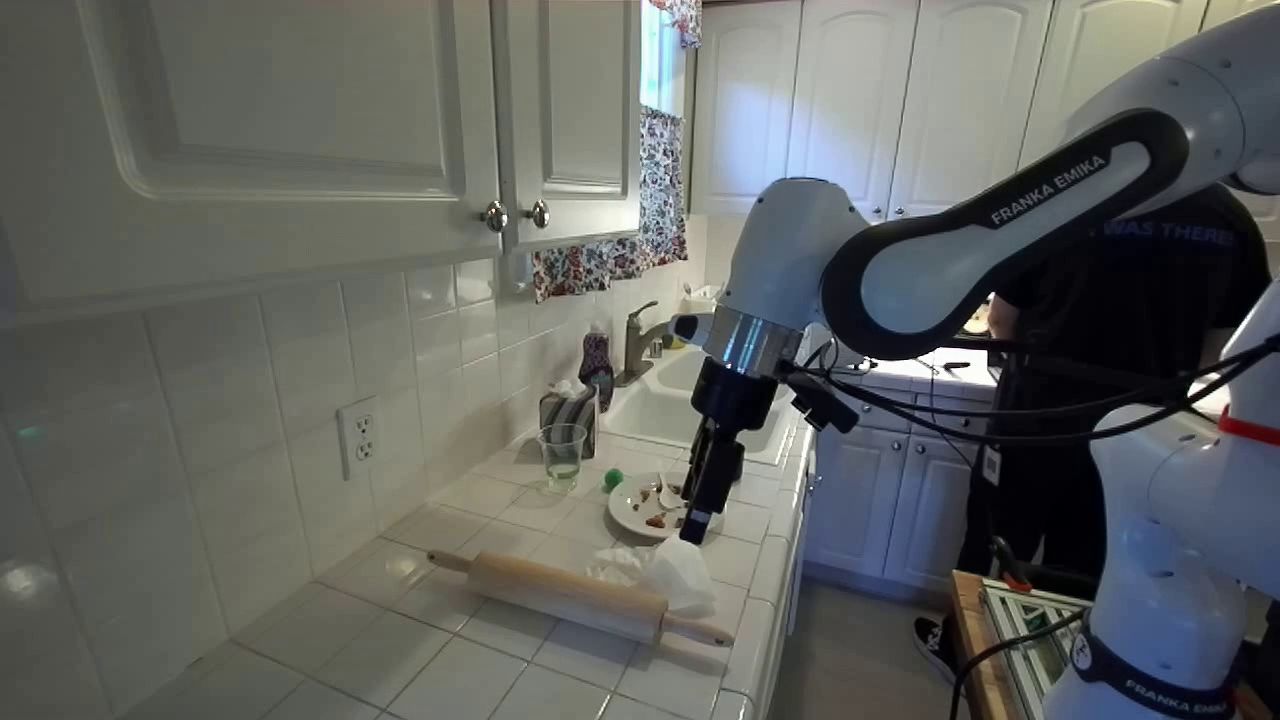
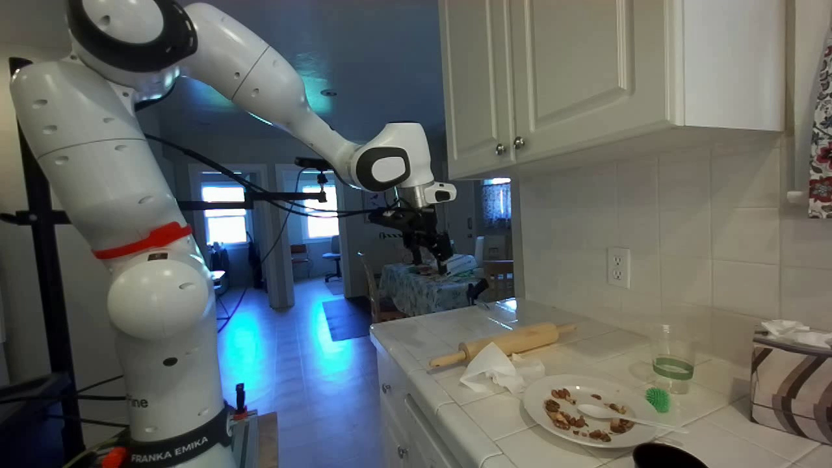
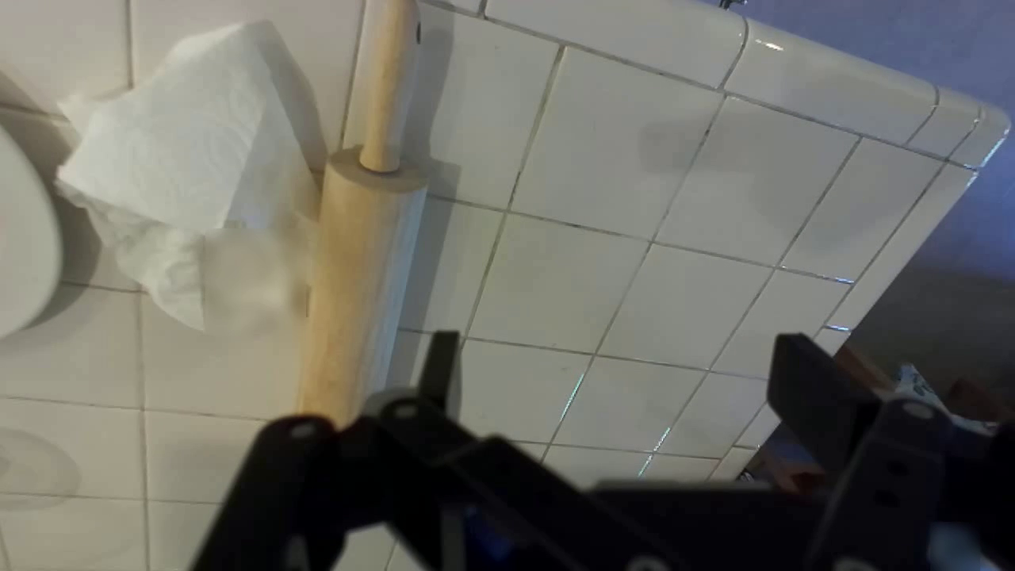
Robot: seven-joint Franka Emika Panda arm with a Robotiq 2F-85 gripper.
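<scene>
With its two black fingers spread wide, my gripper is open and holds nothing; in the wrist view bare tile and the counter edge show between the fingertips. A wooden rolling pin (image 3: 357, 285) lies on the white tiled counter, left of the gap between the fingers in that view. Beside the pin rests a crumpled white paper towel (image 3: 190, 143). A white plate (image 2: 538, 409) with brown food scraps (image 2: 573, 421) and a white plastic spoon (image 2: 624, 415) sits past the towel. The gripper hangs above the counter.
A clear cup (image 2: 672, 359), a green scrubber (image 2: 657, 399) and a tissue box (image 2: 788, 386) stand near the plate. The sink (image 1: 654, 402) lies beyond. Overhead is a white cabinet (image 1: 300, 144). Bare tile lies on the pin's side away from the plate.
</scene>
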